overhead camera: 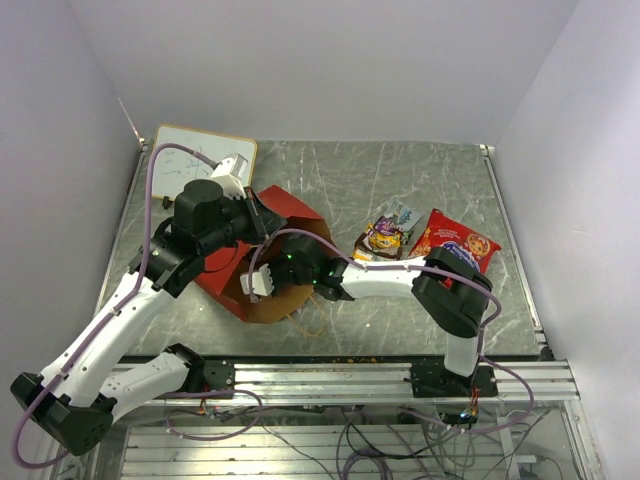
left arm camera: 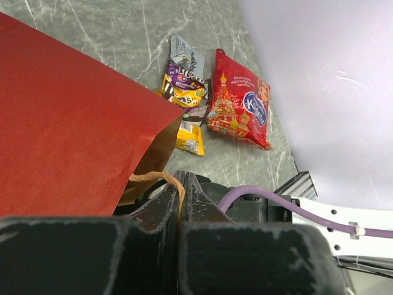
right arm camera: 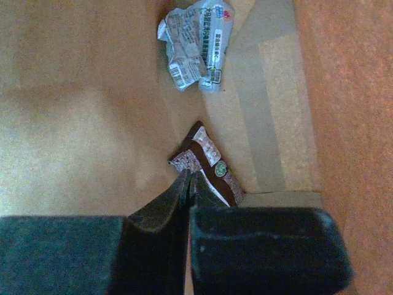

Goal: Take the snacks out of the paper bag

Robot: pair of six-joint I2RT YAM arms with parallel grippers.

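The red paper bag (overhead camera: 219,283) lies on its side, its opening facing right in the top view. My left gripper is shut on the bag's twisted cord handle (left arm camera: 146,177). Inside the bag, my right gripper has its fingertips together with nothing between them. A brown snack packet (right arm camera: 212,161) rests on the bag's inner surface, outside those fingers and just beyond their tips, its lower end partly hidden by them. Deeper in are a crumpled silvery-white packet (right arm camera: 183,49) and a slim tube-like packet (right arm camera: 215,46), side by side.
Outside, several small snack packets (left arm camera: 184,86) and a big red candy bag (left arm camera: 241,104) lie on the grey table (overhead camera: 380,170) to the right. A whiteboard (overhead camera: 180,165) is at the back left. Clear table spreads behind the snacks.
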